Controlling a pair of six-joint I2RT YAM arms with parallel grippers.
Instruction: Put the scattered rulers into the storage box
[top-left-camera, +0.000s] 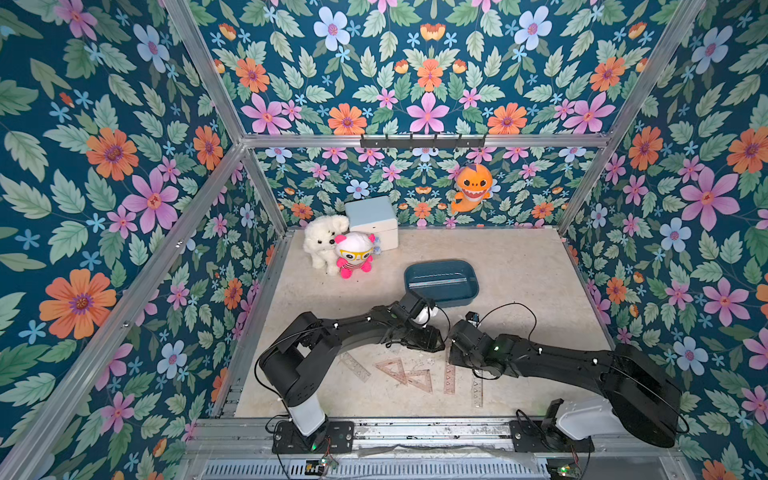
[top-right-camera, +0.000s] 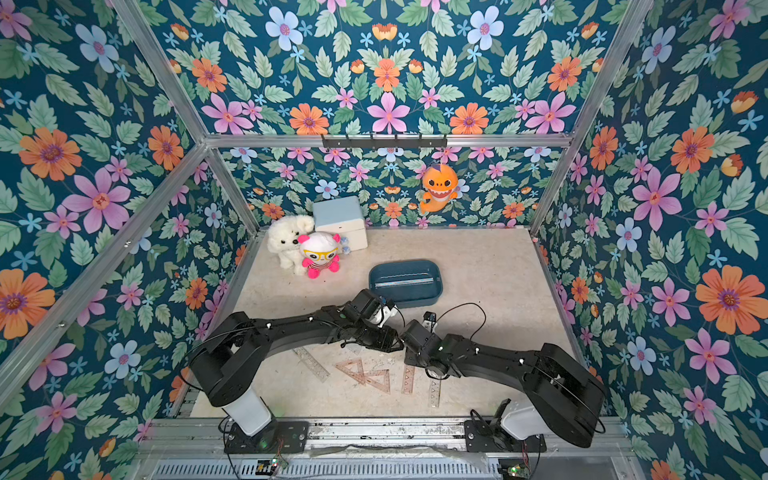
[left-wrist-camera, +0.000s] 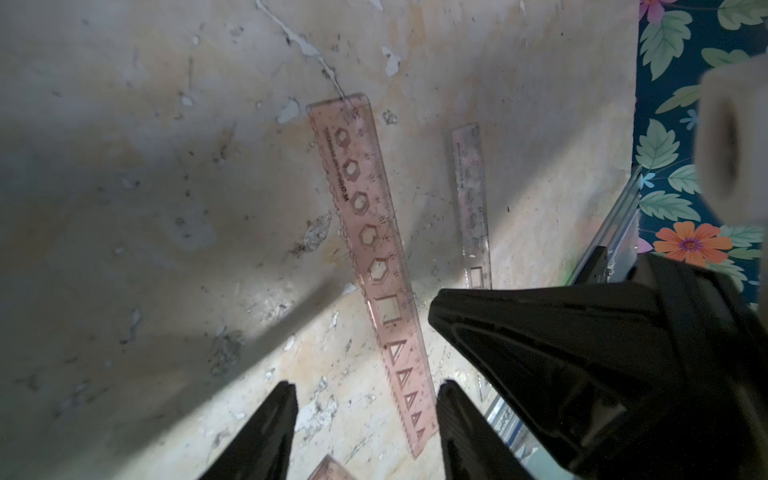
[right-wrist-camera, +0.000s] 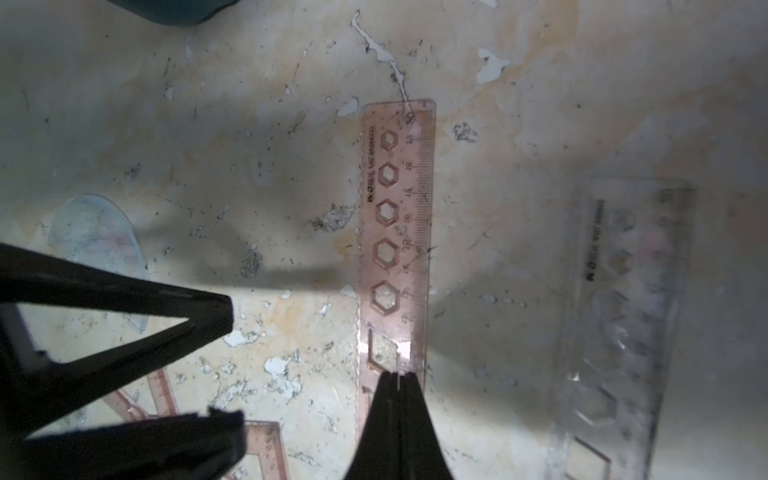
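The teal storage box (top-left-camera: 441, 292) sits behind the arms, a clear ruler inside it. In the left wrist view, my left gripper hangs open over a pink ruler (left-wrist-camera: 376, 248), nothing held. My right gripper is shut above the same pink ruler (right-wrist-camera: 397, 184); nothing shows between its fingers. A clear ruler (right-wrist-camera: 632, 304) lies to the right of it. Another clear ruler (top-left-camera: 353, 365) and two pink set squares (top-left-camera: 416, 378) lie toward the table's front left. A clear curved piece (right-wrist-camera: 96, 232) shows in the right wrist view.
A white dog plush (top-left-camera: 320, 240), a pink-and-white plush (top-left-camera: 354, 254) and a lidded box (top-left-camera: 372, 212) stand at the back left. The right rear of the table (top-left-camera: 528, 264) is bare. The two arms meet closely over the middle.
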